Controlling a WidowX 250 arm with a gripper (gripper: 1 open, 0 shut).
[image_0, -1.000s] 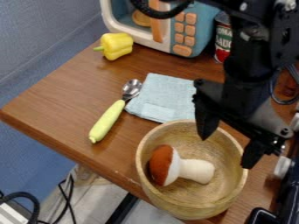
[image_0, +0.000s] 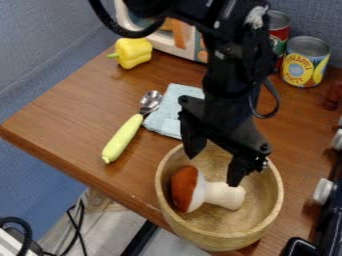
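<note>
My black gripper (image_0: 214, 163) hangs over the wooden bowl (image_0: 249, 222), its fingers parted and lowered to about the rim's height, with nothing visible held between them. In the bowl lies a toy mushroom with an orange cap (image_0: 186, 187) and pale stem (image_0: 223, 195), on its side, just below the fingertips.
A spoon with a pale green handle (image_0: 122, 137) and a folded cloth (image_0: 166, 118) lie left of the arm. A yellow pepper (image_0: 131, 52), a toy microwave and cans (image_0: 305, 62) stand at the back. The table's left front is clear.
The gripper has moved left over the bowl, and its fingers appear closer together than a second ago. The mushroom and bowl have not visibly moved.
</note>
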